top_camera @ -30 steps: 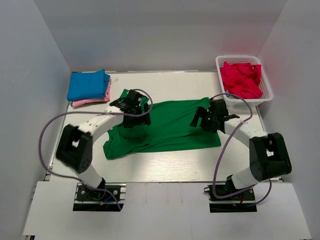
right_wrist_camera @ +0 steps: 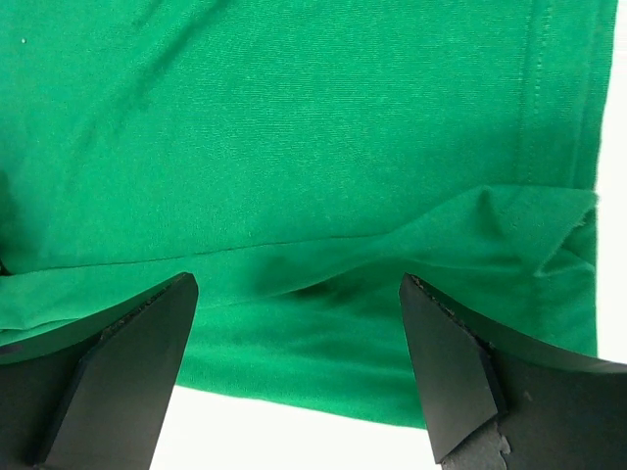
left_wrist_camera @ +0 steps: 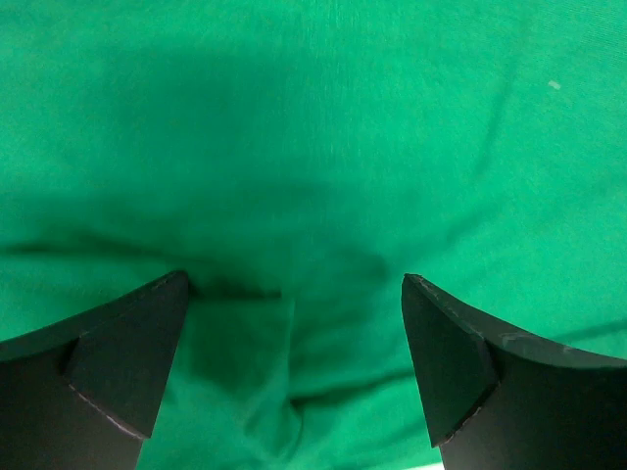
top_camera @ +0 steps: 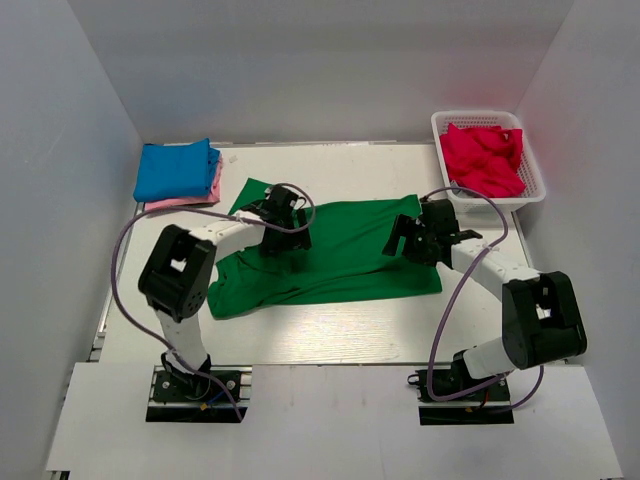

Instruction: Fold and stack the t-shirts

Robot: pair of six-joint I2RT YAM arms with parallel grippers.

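A green t-shirt [top_camera: 345,235] lies spread over the middle of the table, with folds along its front part and its left end bunched. Over its left portion hovers my left gripper [top_camera: 304,229], open, with only loose cloth seen below; a raised crease [left_wrist_camera: 245,343] shows between its fingers in the left wrist view. My right gripper [top_camera: 395,235] is open above the shirt's right side. Below it, the right wrist view shows a turned-over fold [right_wrist_camera: 294,269] running across the fabric. A blue folded shirt [top_camera: 176,172] rests on a pink folded one [top_camera: 185,205] at the back left.
At the back right, a white basket [top_camera: 440,125] holds crumpled red cloth [top_camera: 483,160]. Bare white table [top_camera: 330,335] shows along the front edge and behind the green shirt. Cables loop over both arms.
The left gripper moved right, further over the shirt. My right arm has stayed nearly still, and the shirt looks much the same.
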